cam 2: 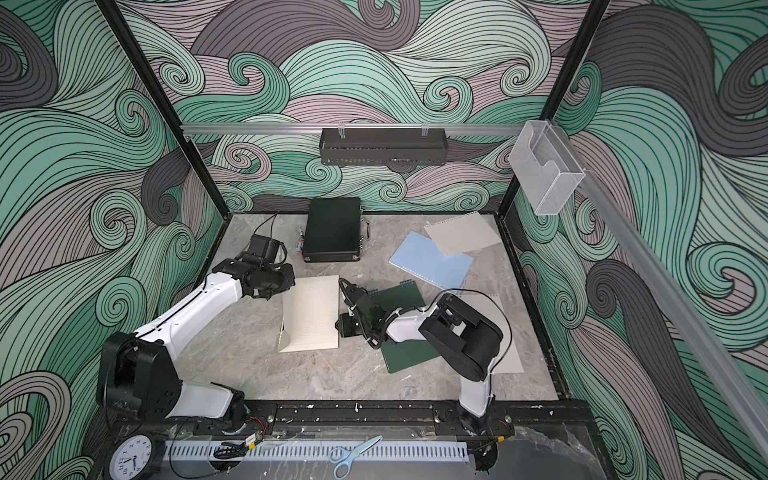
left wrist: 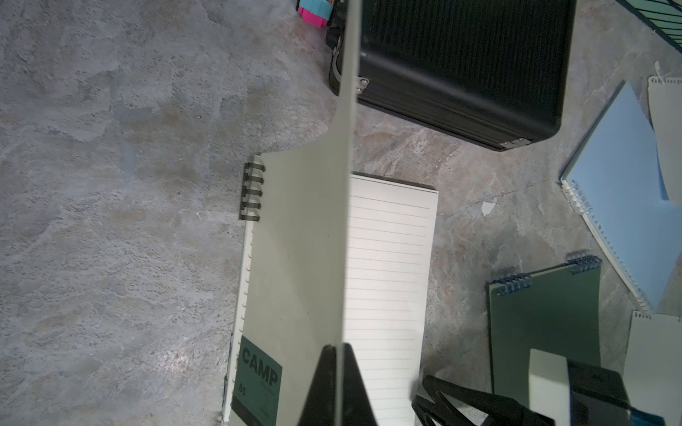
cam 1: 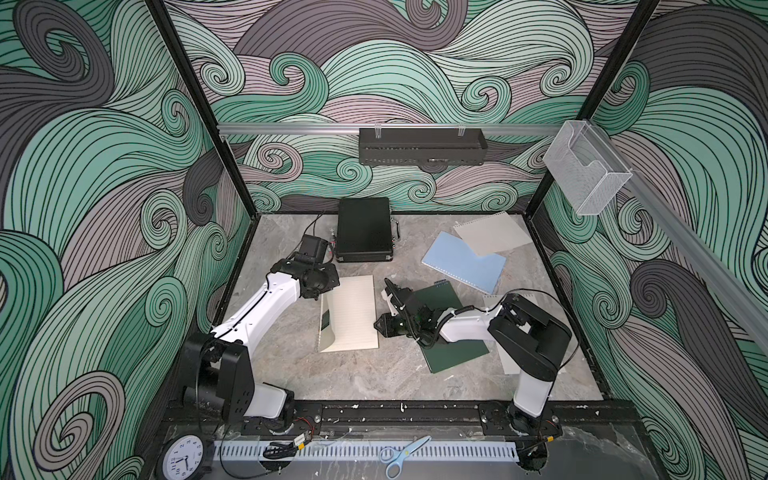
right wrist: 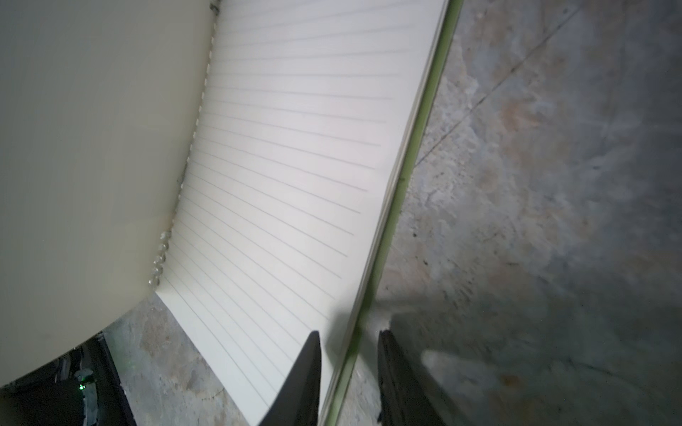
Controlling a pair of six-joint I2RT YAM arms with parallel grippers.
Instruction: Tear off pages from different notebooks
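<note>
The CAMP notebook lies on the table, its lined page facing up. Its pale cover stands raised along the spiral side, with the dark green label on its outer face. My left gripper is shut on the raised cover's free edge, which runs between its fingertips. At the opposite, right-hand edge, my right gripper is part open, one finger on the lined-page side and the other over the bare table side, the page edge between them and not visibly gripped. Partly under my right arm lies a dark green notebook.
A blue notebook lies at the back right with a pale spiral notebook overlapping it. A pale spiral notebook is under the right arm. The black case stands behind the lined notebook. Bare table shows in front.
</note>
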